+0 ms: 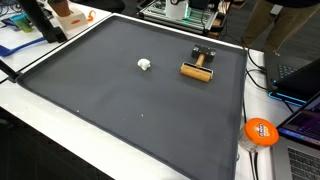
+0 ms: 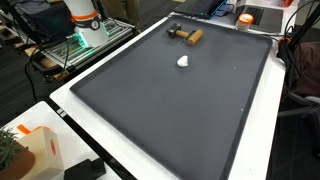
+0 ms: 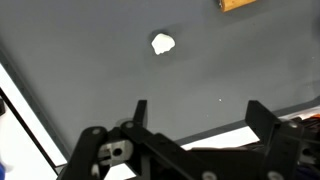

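Note:
A small white lump point(image 1: 144, 64) lies on the dark grey mat, apart from everything else; in the wrist view the white lump point(image 3: 163, 43) is above centre. A hammer-like tool with an orange-brown cylinder point(image 1: 197, 72) and a dark part behind it rests farther right on the mat; its cylinder point(image 2: 190, 38) also shows in exterior view 2. Only the edge of that orange-brown piece point(image 3: 235, 3) enters the wrist view at the top. My gripper has its dark fingers spread wide apart, open, with bare mat between them. The white lump is beyond the fingertips, untouched.
Most of the mat point(image 1: 120, 105) is clear, with a white table border point(image 1: 100, 150) around it. An orange-lidded jar point(image 1: 261, 132) and laptops stand along the right side. A plant pot point(image 2: 15, 160) and a white-and-orange box point(image 2: 38, 145) are at the near left corner in exterior view 2.

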